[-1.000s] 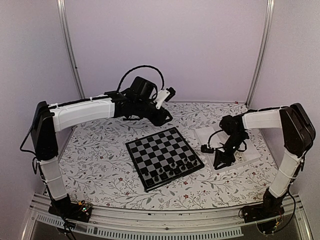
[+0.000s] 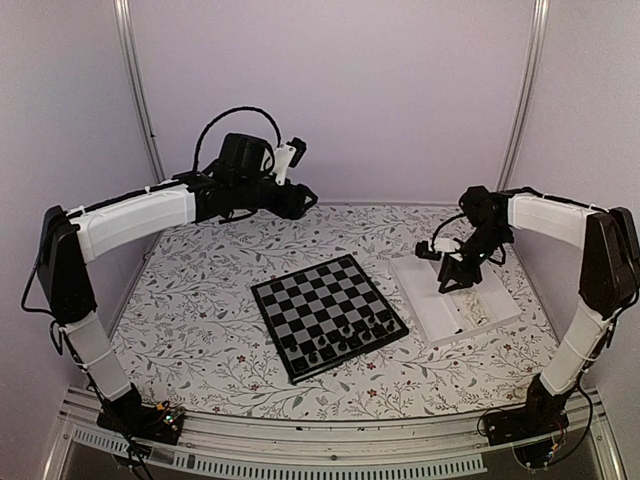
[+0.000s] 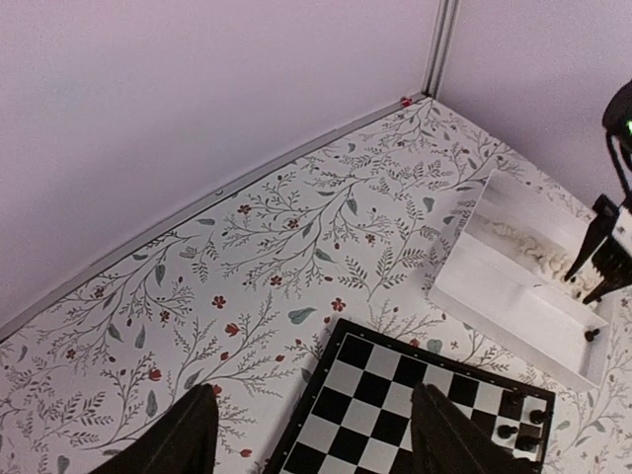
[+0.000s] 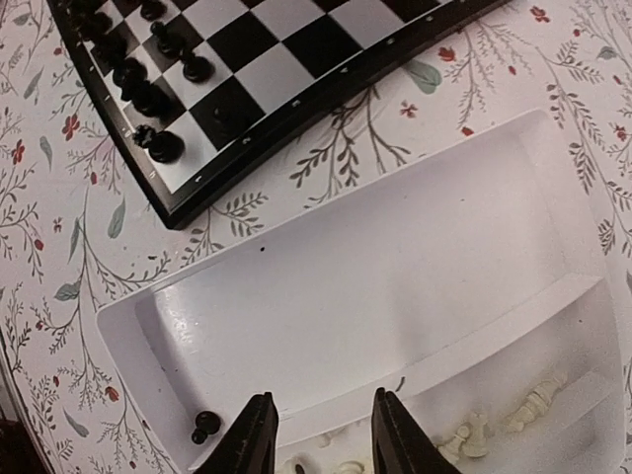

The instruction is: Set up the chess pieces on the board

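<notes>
The chessboard lies mid-table with black pieces along its near edge, among them a piece in a corner square. The white box to its right holds white pieces in a narrow compartment and a lone black piece at one end of the wide one. My right gripper hangs over the box, open, with nothing visible between its fingers. My left gripper is raised behind the board's back edge; in its own view its fingers are apart with nothing held.
The table left of and behind the board is clear. Walls bound the back and both sides, and the box sits close to the right side of the table.
My left gripper has moved left, up and back from a second ago.
</notes>
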